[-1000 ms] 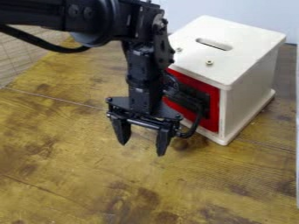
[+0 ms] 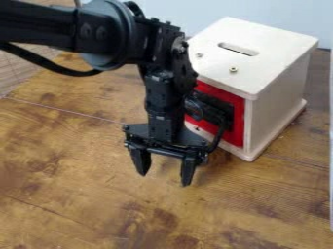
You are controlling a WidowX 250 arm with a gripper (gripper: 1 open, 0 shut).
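Observation:
My black gripper (image 2: 164,167) hangs over the wooden surface in front of a white box, fingers pointing down and spread open with nothing between them. The box (image 2: 275,98) has a slot and small knobs on top and a red panel (image 2: 229,100) on its left face, which my arm partly hides.
The wooden surface (image 2: 78,185) is clear to the left and in front. A pale tiled area (image 2: 19,68) lies at the upper left, and a white wall stands behind the box.
My gripper has shifted a little downward in the view over the last second and remains open. The box has not moved.

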